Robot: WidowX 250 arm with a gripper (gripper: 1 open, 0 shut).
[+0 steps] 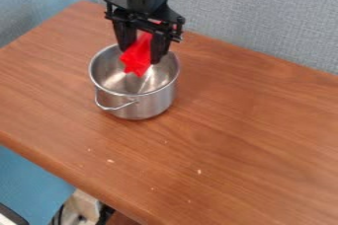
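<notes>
A black gripper (140, 43) hangs over a steel pot (137, 99) from the top of the view, shut on a red object (136, 55) that looks soft. The red object sits at the pot's mouth, its lower part within the rim's outline. The pot stands on the wooden table with a wire handle on its near side.
The wooden table (238, 140) is clear to the right and to the left of the pot. Its near left edge drops to a blue area, and grey walls stand behind it.
</notes>
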